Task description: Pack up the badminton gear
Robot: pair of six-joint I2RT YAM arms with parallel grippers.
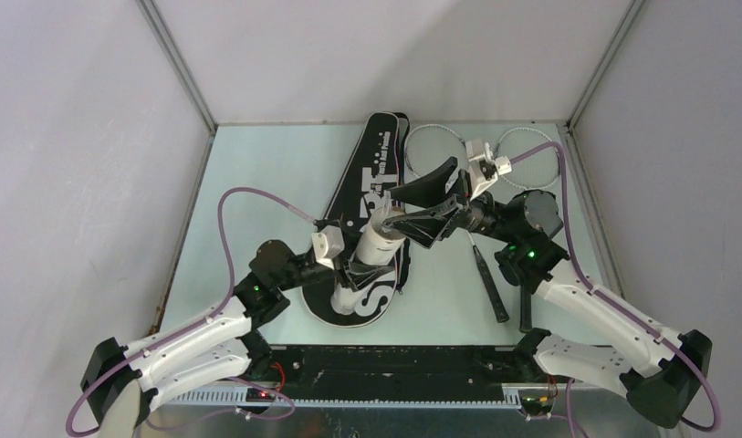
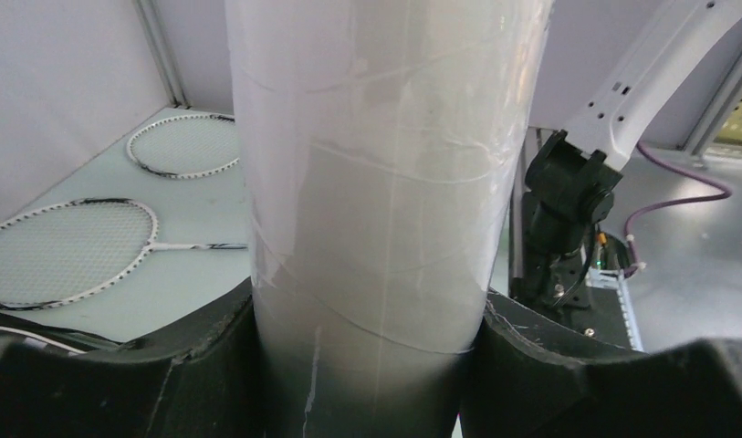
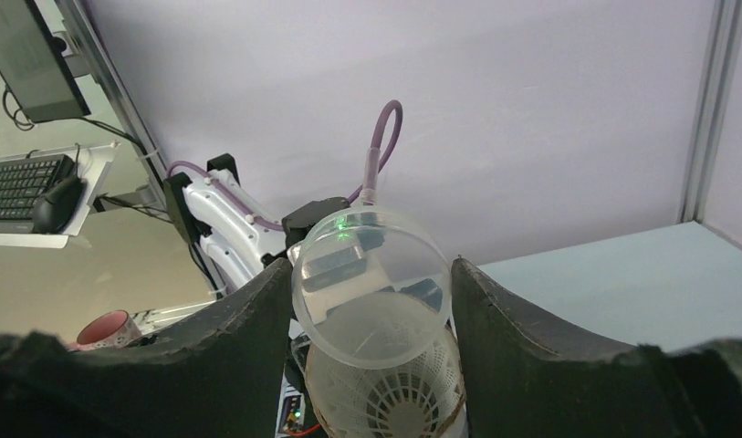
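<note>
A white shuttlecock tube [image 2: 374, 182] stands tilted over the black badminton bag [image 1: 362, 164], with my left gripper [image 1: 365, 272] shut on its body. My right gripper is at the tube's top end, a clear plastic cap [image 3: 362, 255] between its fingers just above a shuttlecock's skirt [image 3: 403, 392]. I cannot tell whether the fingers press on the cap. Two white-framed rackets [image 1: 435, 128] with dark handles [image 1: 490, 287] lie to the right of the bag, partly hidden by the right arm.
The table [image 1: 239, 182] is clear on the left. Walls enclose the back and sides.
</note>
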